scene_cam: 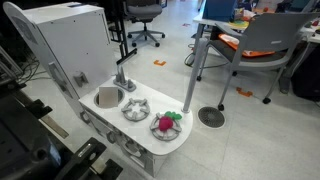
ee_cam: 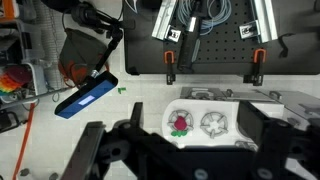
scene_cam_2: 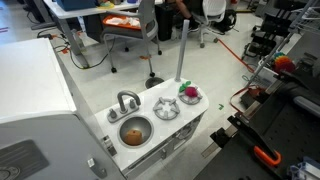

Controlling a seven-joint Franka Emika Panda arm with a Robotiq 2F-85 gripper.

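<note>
In the wrist view my gripper stands open, its two black fingers (ee_cam: 122,140) wide apart with nothing between them. Below the gap lies a white toy stove top (ee_cam: 200,106). A red item (scene_cam: 166,124) with a green leafy piece (scene_cam: 174,115) rests on the right-hand grey burner; the other burner (scene_cam: 135,109) is bare. An orange-brown item (scene_cam_2: 134,137) sits in the round sink (scene_cam_2: 146,126). In exterior view 1 a flat beige square (scene_cam: 108,97) covers the sink's middle. I cannot make out my gripper in the exterior views.
A tap (scene_cam_2: 125,102) rises behind the sink, and a white cabinet (scene_cam: 75,50) stands beside it. The black table (ee_cam: 220,52) carries orange-handled clamps (ee_cam: 258,57) and cable. Past the stove the floor (scene_cam: 240,140) is open, with a grey chair (scene_cam: 255,50) farther back.
</note>
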